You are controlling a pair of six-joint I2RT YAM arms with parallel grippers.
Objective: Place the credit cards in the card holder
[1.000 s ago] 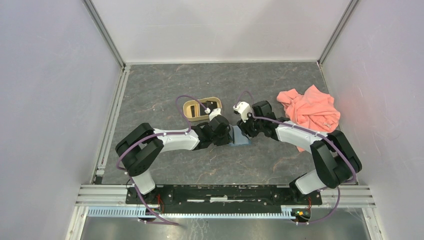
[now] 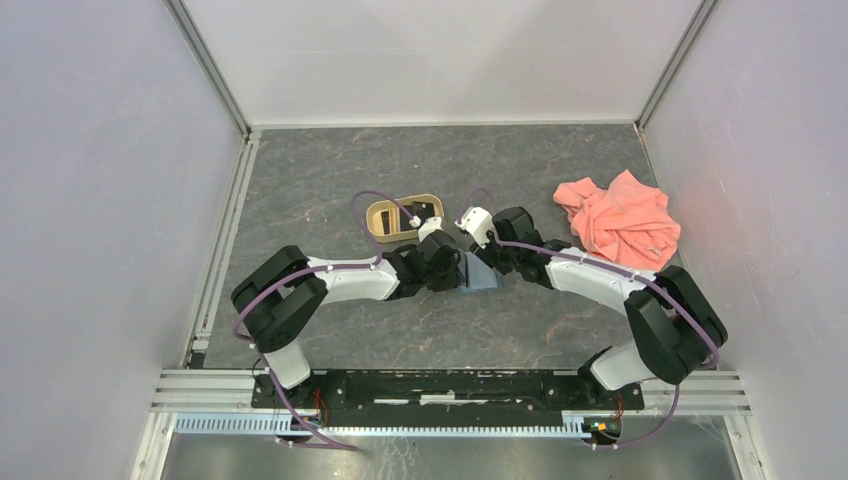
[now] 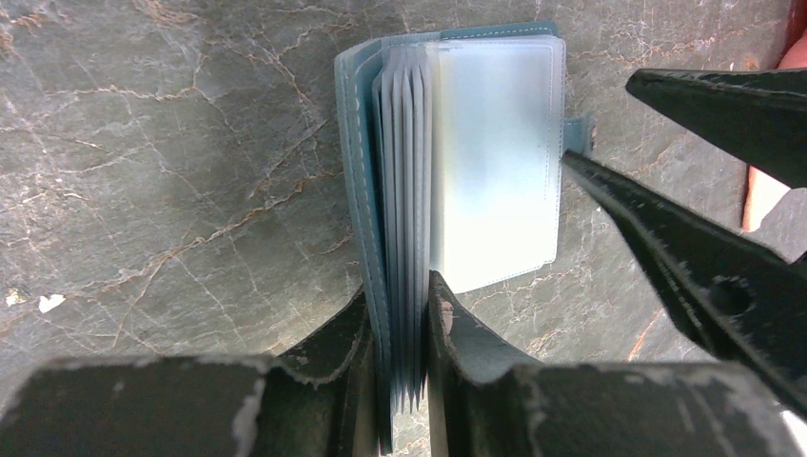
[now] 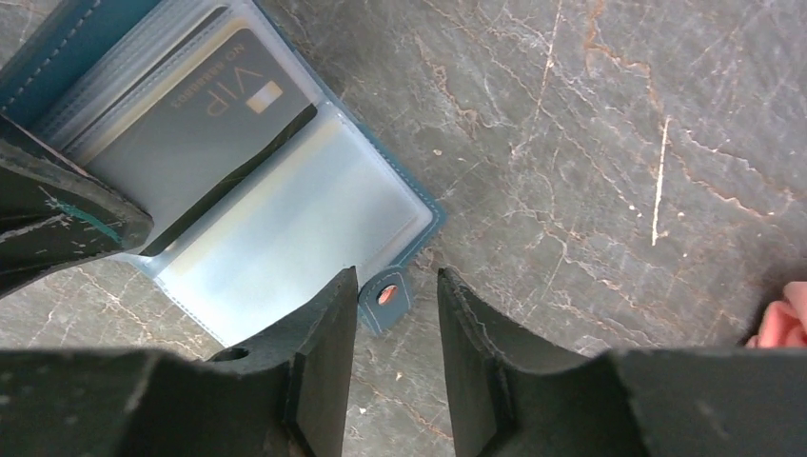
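The open blue card holder (image 3: 357, 162) has its stack of sleeves bunched in my left gripper, which is shut on it. In the right wrist view a grey VIP card (image 4: 209, 114) sits in a sleeve beside a clear empty-looking sleeve (image 4: 295, 219). My right gripper is part open above the holder's right side, its fingertips either side of the small snap tab (image 4: 373, 309) as seen from its camera; I cannot tell whether they touch it.
A tan tray (image 2: 380, 230) with dark cards stands behind the left gripper. A crumpled pink cloth (image 2: 625, 220) lies at the right. The grey tabletop (image 2: 320, 170) is clear elsewhere.
My right gripper has moved slightly left over the holder. My left gripper and the holder stay where they were.
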